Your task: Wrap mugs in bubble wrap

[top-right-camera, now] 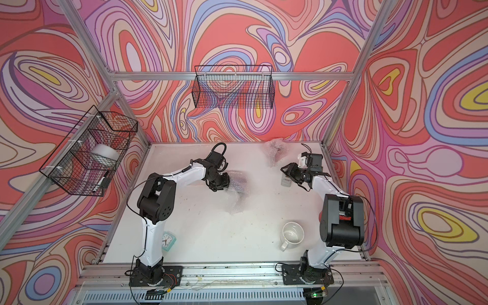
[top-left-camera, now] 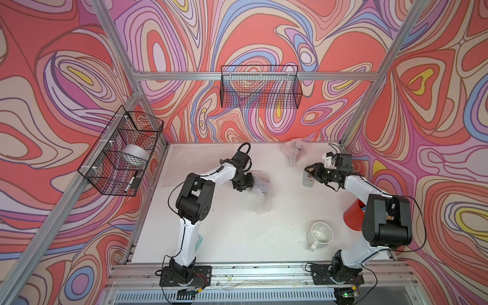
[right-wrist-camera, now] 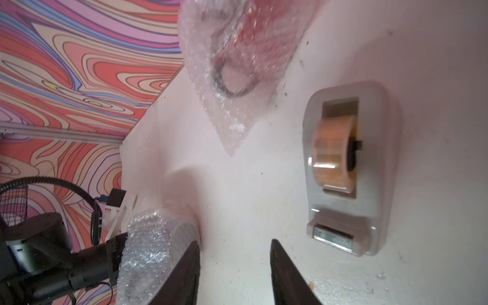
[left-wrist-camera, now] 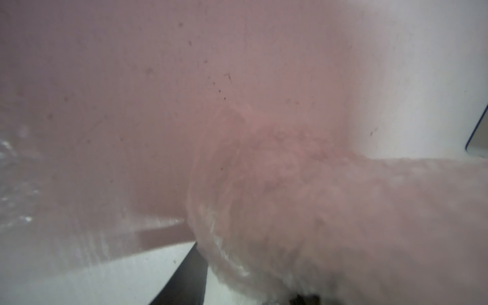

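Observation:
A clear bubble wrap bundle [top-left-camera: 261, 190] is held by my left gripper over the table near the middle, its loose end spread toward the front. Whether a mug is inside cannot be made out. My left gripper [top-left-camera: 249, 182] is at the bundle's left side; wrap [left-wrist-camera: 325, 203] blurs most of its wrist view, and only one dark finger [left-wrist-camera: 188, 277] shows. My right gripper is apart from the bundle, beside and partly over the grey tape dispenser [right-wrist-camera: 376, 203], with empty space between its fingertips. A bare white mug [top-left-camera: 320, 233] stands at the front right.
Another bubble wrap bundle [right-wrist-camera: 239, 56] lies at the back, a dark ring showing through it. A red container [top-left-camera: 353, 216] stands at the right edge by the right arm. A small teal clock [top-right-camera: 168, 240] lies front left. The front middle of the table is clear.

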